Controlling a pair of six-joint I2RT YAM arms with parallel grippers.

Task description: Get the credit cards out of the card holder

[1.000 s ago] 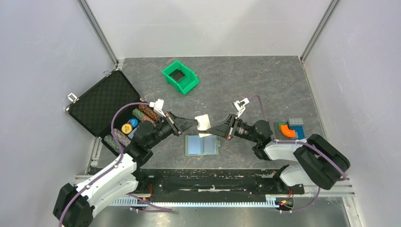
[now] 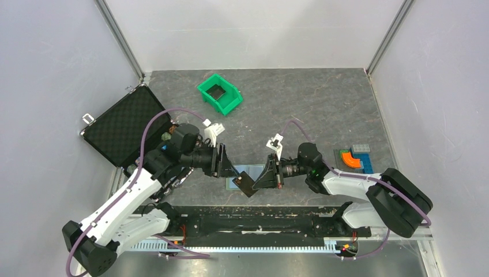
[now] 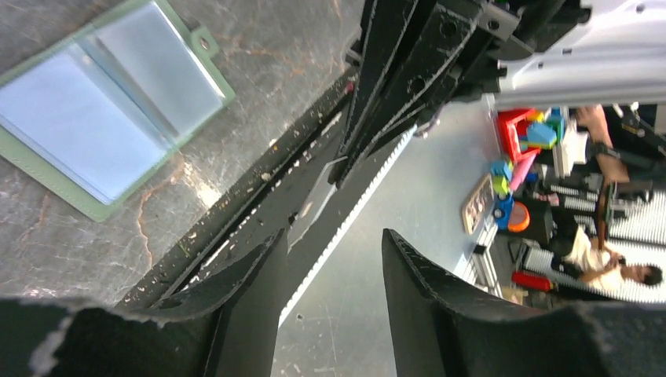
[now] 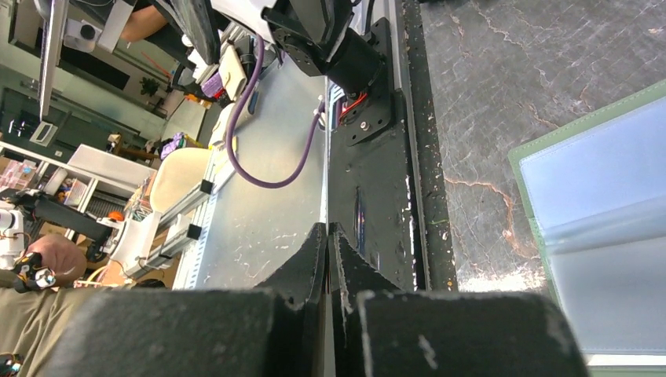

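A dark card (image 2: 245, 183) is held up in the top view, its right corner in my right gripper (image 2: 254, 187), which is shut on it. From the left wrist view the card (image 3: 312, 206) shows nearly edge-on, in front of the right fingertips (image 3: 339, 165). My left gripper is open, its fingers on either side of the card's near end. In the right wrist view the right gripper looks closed; the card is hard to make out. The open card holder (image 4: 605, 173), green-edged with pale clear pockets, lies flat on the table.
A green bin (image 2: 232, 101) with a dark item inside stands at the back. An open black case (image 2: 128, 124) is at the left, partly behind the left arm. Coloured blocks (image 2: 353, 158) lie at the right. The back-right table area is free.
The held card showed a pale face between both grippers a second ago, and now shows a dark one. Now it has come nearer the front edge, over the holder, and the left gripper has moved right and toward the front.
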